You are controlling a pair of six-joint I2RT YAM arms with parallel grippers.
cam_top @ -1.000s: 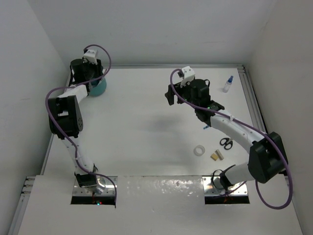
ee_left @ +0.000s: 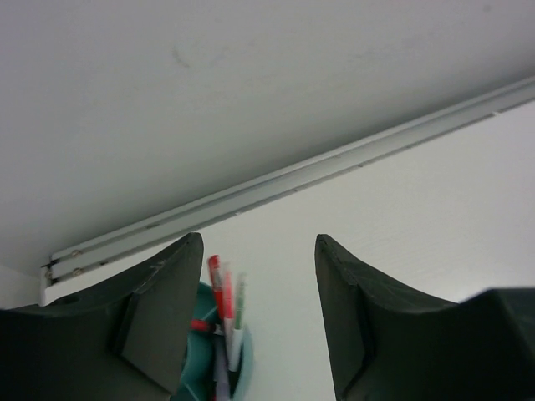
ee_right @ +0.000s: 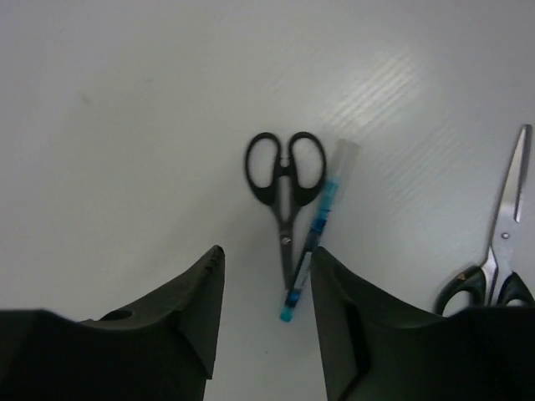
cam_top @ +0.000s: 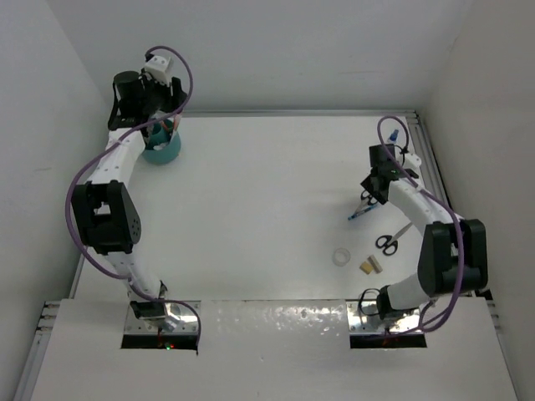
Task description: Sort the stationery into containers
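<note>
A teal container holds pens at the back left, with my open left gripper above it; red and pale pens show between and below its fingers. My right gripper is open over small black scissors and a blue pen lying side by side on the table. Larger scissors lie to their right. A tape roll, a yellow block and a pale block lie near the front right.
A small blue-capped bottle is at the back right, partly behind the right arm. The middle and left-centre of the table are clear. Walls stand at the back and both sides.
My right arm has swung from the middle back to the right, over the scissors and pen. My left gripper has shifted slightly above the container.
</note>
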